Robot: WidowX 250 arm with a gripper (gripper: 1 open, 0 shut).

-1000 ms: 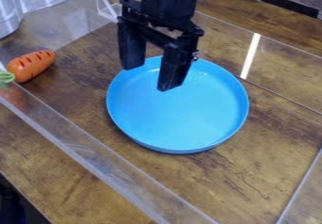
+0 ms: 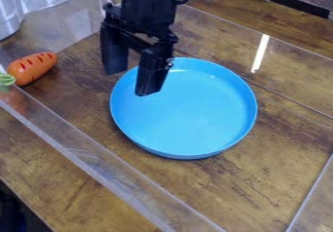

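Observation:
My black gripper (image 2: 131, 66) hangs over the upper left rim of a blue plate (image 2: 184, 119), its two dark fingers apart and open, with nothing visible between them. An orange toy carrot (image 2: 33, 66) with a green top lies at the left, clear of the plate and to the left of my gripper.
A wooden surface (image 2: 260, 177) surrounds the plate, bounded by clear plastic walls. A white object (image 2: 8, 7) is cut off at the top left corner. The right side of the surface is free.
My gripper has shifted left, away from the plate's middle and toward the carrot's side. The plate and carrot have not moved.

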